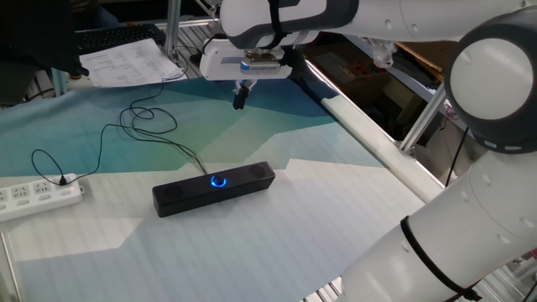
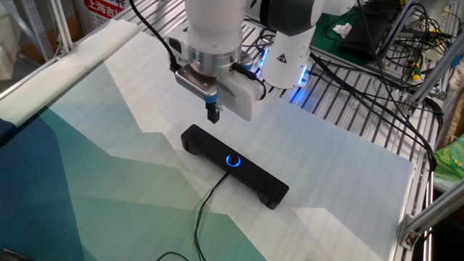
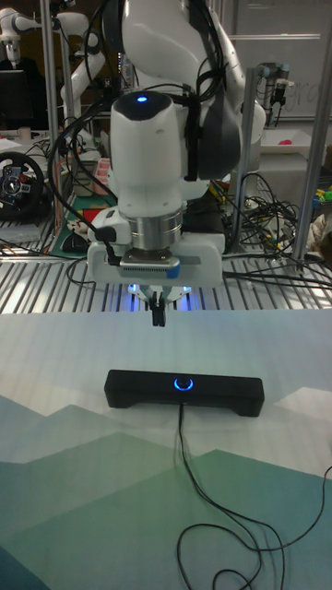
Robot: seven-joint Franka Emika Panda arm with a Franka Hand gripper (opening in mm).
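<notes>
A long black speaker bar lies on the table cloth, a ring around its middle knob glowing blue. In exterior view 2 the same speaker runs diagonally, with its cable leaving beside the knob. My gripper hangs above the table, its dark fingertips together and nothing visible between them. It is apart from the speaker, on the side away from the cable. Exterior view 2 has the gripper pointing down near one end of the bar.
A white power strip sits at the table's left edge in exterior view 1. The thin black cable loops loosely across the cloth. Papers and a keyboard lie beyond the cloth. Much of the cloth around the speaker is bare.
</notes>
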